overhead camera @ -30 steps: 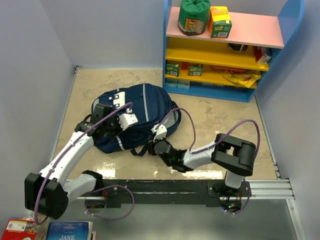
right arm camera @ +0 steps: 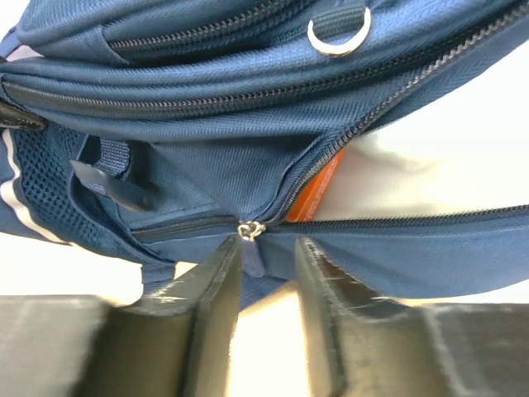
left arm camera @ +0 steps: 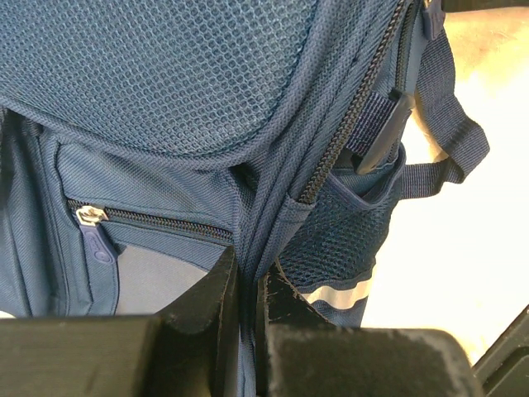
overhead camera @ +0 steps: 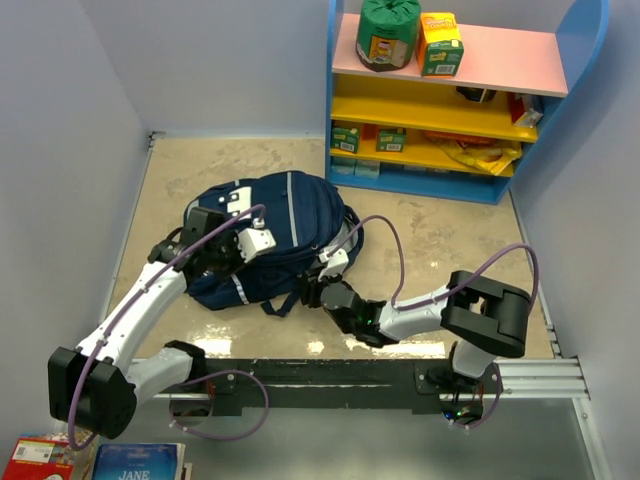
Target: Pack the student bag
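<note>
The navy backpack [overhead camera: 265, 215] lies on the floor in front of the shelf. On its near left side, my left gripper [overhead camera: 243, 262] is shut on a fold of the bag's fabric [left arm camera: 256, 215] beside a zipper end. My right gripper [overhead camera: 312, 290] is at the bag's near right edge, part open. In the right wrist view, a metal zipper slider with its navy pull tab [right arm camera: 253, 258] shows between the parted fingertips, closer to the left one. To the right of that slider the zipper's two sides are spread apart, showing a pale inside and something orange [right arm camera: 316, 188].
A blue shelf [overhead camera: 430, 185] with yellow boards holds a green roll [overhead camera: 388, 33], boxes [overhead camera: 440, 45] and a yellow packet [overhead camera: 480, 152]. Books [overhead camera: 138, 462] lie at the front left corner. Bare floor [overhead camera: 450, 250] stretches right of the bag.
My right gripper and arm have shifted a little to the right along the bag's edge. The left arm holds its place, and the bag's body stays about where it was.
</note>
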